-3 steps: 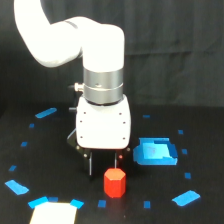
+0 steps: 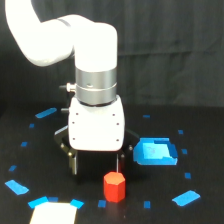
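Observation:
A red six-sided block (image 2: pixel 114 188) stands on the black table at the front middle. Behind it and slightly above, on the left side, hangs my white gripper (image 2: pixel 97 164), pointing down. Its two thin dark fingers stand apart with only dark background showing between them, so it is open. The right finger is close to the top of the block in the view; whether they touch, I cannot tell.
A blue open tray (image 2: pixel 142 153) sits to the right, behind the red block. At the front left edge is a pale beige block (image 2: pixel 53 214). Pieces of blue tape (image 2: pixel 186 198) are scattered over the dark tabletop, which is otherwise clear.
My gripper has shifted a little to the left, and its fingers appear farther apart. The red block appears slightly lower in the view, closer to the camera.

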